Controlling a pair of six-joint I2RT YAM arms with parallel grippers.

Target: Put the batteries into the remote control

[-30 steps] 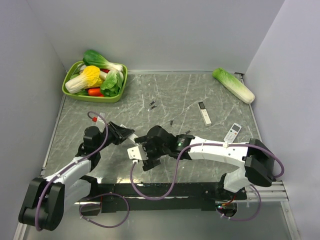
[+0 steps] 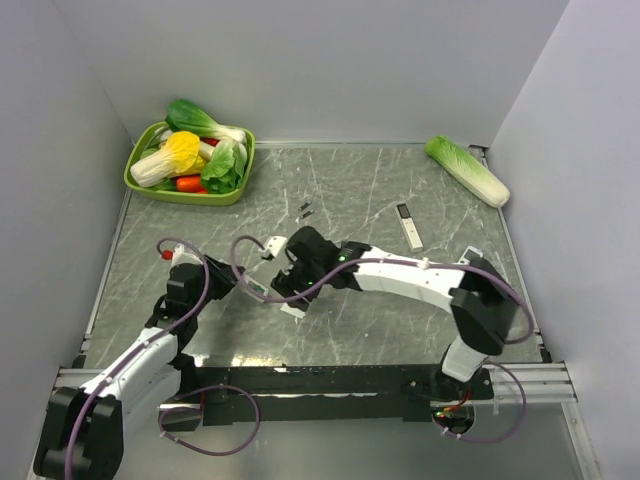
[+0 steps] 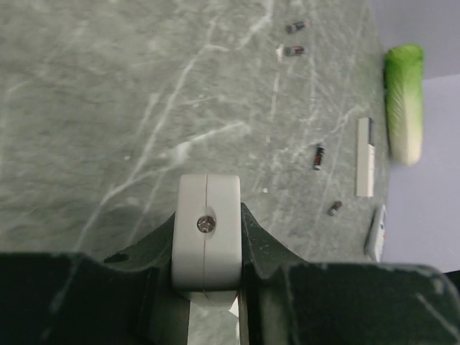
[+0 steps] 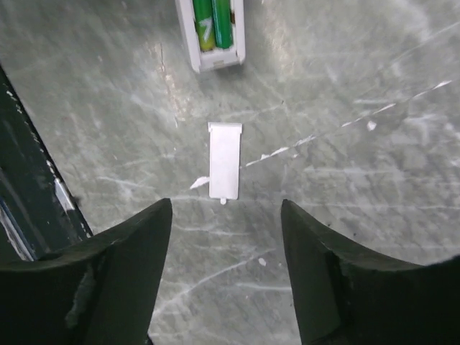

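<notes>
A white remote (image 2: 258, 289) is gripped by my left gripper, its end showing between the dark fingers. In the right wrist view, two green batteries (image 4: 214, 25) lie side by side in the open compartment of the remote (image 4: 219, 61). Below it, the white battery cover (image 4: 224, 162) rests flat on the table, apart from the remote. My right gripper is open, its fingertips (image 4: 162, 219) spread wide to either side of the cover's near end, with nothing between them. The far end of the held remote is cut off there.
Loose dark batteries (image 3: 318, 157) lie on the marble table. Two other remotes (image 2: 409, 228) (image 3: 376, 233) are at the right. A green basket (image 2: 190, 198) of vegetables stands back left, and a cabbage (image 2: 468, 171) lies back right.
The right gripper has drawn back from the held remote and swung over the cover on the table. The left gripper has shifted slightly left and toward the front with the remote.
</notes>
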